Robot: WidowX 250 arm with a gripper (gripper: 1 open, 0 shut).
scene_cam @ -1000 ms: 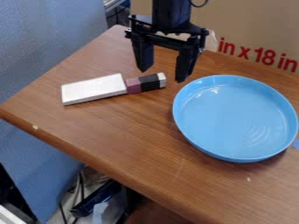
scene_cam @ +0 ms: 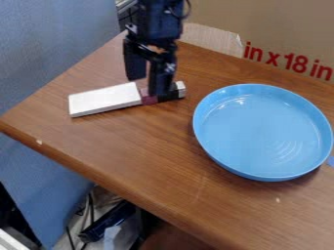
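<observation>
My black gripper (scene_cam: pixel 150 62) hangs over the back-left of the wooden table, turned partly side-on, above a long bar with a white section (scene_cam: pixel 104 100) and a maroon-and-dark end (scene_cam: pixel 167 93). Its lower fingers reach down close to that darker end; whether they touch it I cannot tell, nor how far apart they stand. A blue plate (scene_cam: pixel 261 132) lies to the right, clear of the bar.
A cardboard box (scene_cam: pixel 274 29) with red printing stands behind the table (scene_cam: pixel 156 166). Blue fabric (scene_cam: pixel 39 68) lies past the left edge, with cables below. The front of the table is clear.
The gripper has moved left and turned from a face-on to a more side-on angle over the bar. The bar and plate have not visibly moved.
</observation>
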